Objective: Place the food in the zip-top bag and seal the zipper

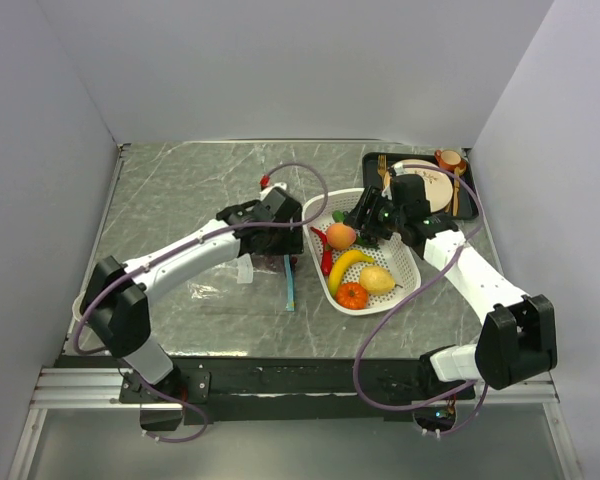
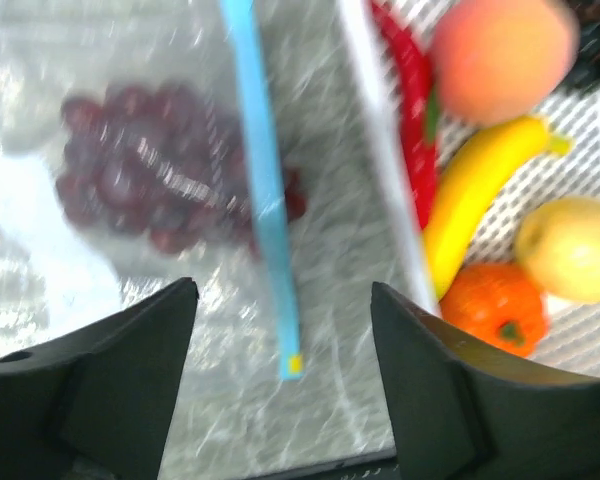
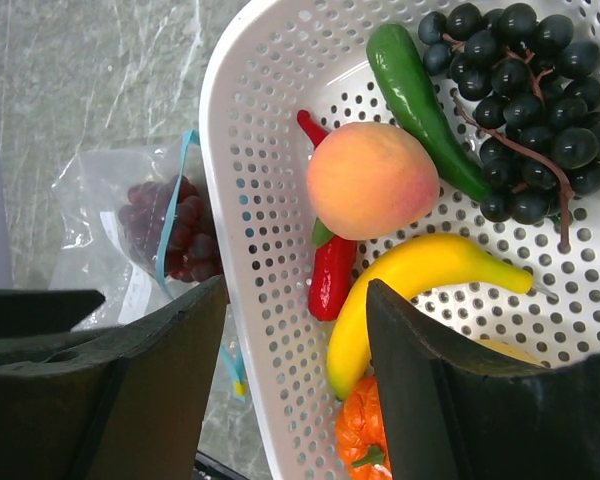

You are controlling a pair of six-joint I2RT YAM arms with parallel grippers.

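Observation:
A clear zip bag (image 2: 40, 270) with a blue zipper strip (image 2: 265, 180) lies flat on the counter; red grapes (image 2: 140, 170) show in it. My left gripper is above the bag, fingers apart, nothing seen between them. My right gripper is open over the white perforated basket (image 3: 230, 190), which holds a peach (image 3: 370, 180), red chili (image 3: 332, 280), banana (image 3: 430, 265), cucumber (image 3: 425, 110), dark grapes (image 3: 530, 110), an orange tomato-like item (image 3: 360, 430) and a yellow fruit (image 1: 376, 280).
A black tray (image 1: 468, 205) with plate, cutlery and cup sits at the back right, behind the basket. The counter (image 1: 170, 190) is clear at the back left. A pale round object (image 1: 80, 305) is partly hidden at the left edge.

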